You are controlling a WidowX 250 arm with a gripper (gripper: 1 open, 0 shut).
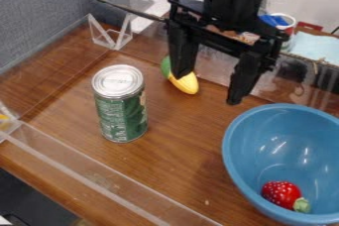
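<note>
My black gripper (209,76) hangs open over the back middle of the wooden counter (179,170), its two fingers spread with nothing held. A yellow banana-like item (185,83) lies behind it, with a green object (166,64) partly hidden there. A green-labelled can (121,113) stands upright at the left. At the front right a blue bowl (272,141) holds a red strawberry (281,192).
A grey panel (47,22) borders the left side, with a clear plastic bracket beside it. A clear plastic edge runs along the front left. Cups and a light blue cloth (315,47) are at the back right.
</note>
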